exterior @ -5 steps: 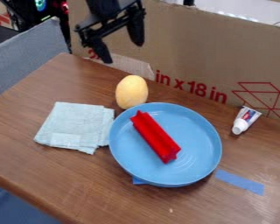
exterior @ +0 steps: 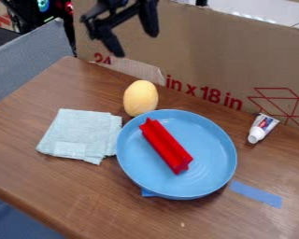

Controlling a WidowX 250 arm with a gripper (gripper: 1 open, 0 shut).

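My black gripper [exterior: 122,35] hangs in the upper middle, open and slightly blurred, with nothing between its fingers, above and behind the objects on the table. A yellow egg-shaped object [exterior: 141,98] stands below it. A red bar [exterior: 167,146] lies on a blue plate [exterior: 211,168]. A folded pale cloth [exterior: 78,135] lies left of the plate, and a white tube [exterior: 262,128] lies to the right.
A cardboard box wall [exterior: 227,56] runs along the back of the wooden table [exterior: 96,201]. Blue tape [exterior: 257,194] is on the table at the right. The near left of the table is clear.
My gripper is slightly higher than it was about a second ago. The objects on the table have not moved.
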